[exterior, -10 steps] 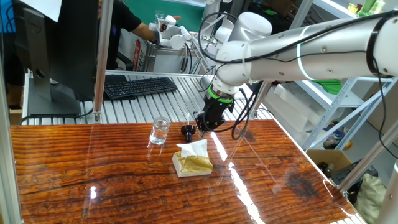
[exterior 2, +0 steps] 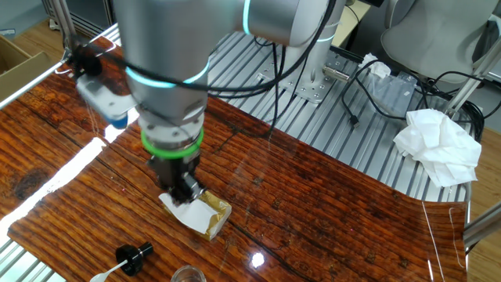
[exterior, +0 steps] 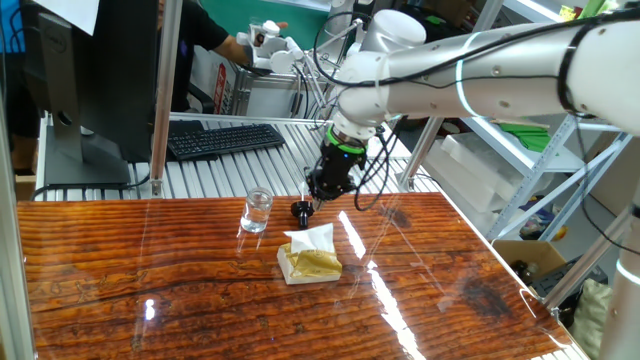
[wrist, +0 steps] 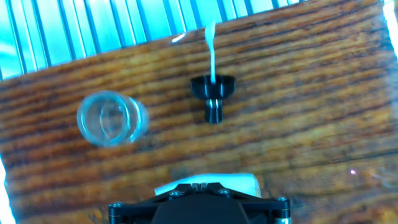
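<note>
A clear glass jar (exterior: 256, 211) stands near the far edge of the brown wooden table (exterior: 150, 280). Beside it lies a black knobbed piece (wrist: 212, 88) with a thin white stick (wrist: 211, 53), wider at its end, pointing away from it. A tissue pack (exterior: 312, 264), white and gold with a tissue sticking out, rests closer to the middle. My black gripper (exterior: 327, 188) hangs above the table, apart from the jar and black piece. At the bottom of the wrist view it overlaps the white tissue (wrist: 217, 182). Whether my gripper is open or shut is unclear, and I see nothing held.
Beyond the far table edge are a metal slatted surface, a keyboard (exterior: 225, 141) and a monitor (exterior: 90, 90). Crumpled white material (exterior 2: 438, 147) lies on the slats by the table. Much of the tabletop is bare. Cables loop along my arm.
Over the last second my arm and gripper have shifted left in exterior view 1, toward the black piece. The jar, black piece and tissue pack have stayed put.
</note>
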